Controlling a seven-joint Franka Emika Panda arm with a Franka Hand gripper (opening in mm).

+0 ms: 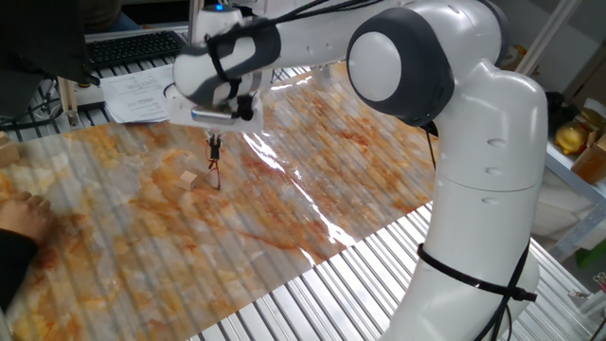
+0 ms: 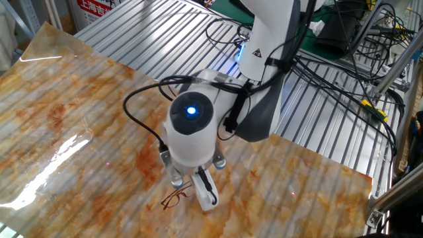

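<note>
My gripper (image 1: pixel 215 157) points down over the marbled sheet and is shut on a pair of thin-framed, reddish-brown glasses (image 1: pixel 214 173). They hang below the dark fingers, close above the sheet; whether a lower end touches it I cannot tell. In the second exterior view the glasses (image 2: pixel 176 197) show beside the white gripper body, whose fingertips are largely hidden there. Left of the hanging glasses lies a small pale wooden block (image 1: pixel 187 180), apart from them.
The marbled sheet (image 1: pixel 123 237) is mostly bare. At the left edge a person's hand (image 1: pixel 26 216) rests on it. Papers (image 1: pixel 142 93) and a keyboard (image 1: pixel 135 47) lie behind. Ribbed metal table (image 1: pixel 284 308) shows along the front.
</note>
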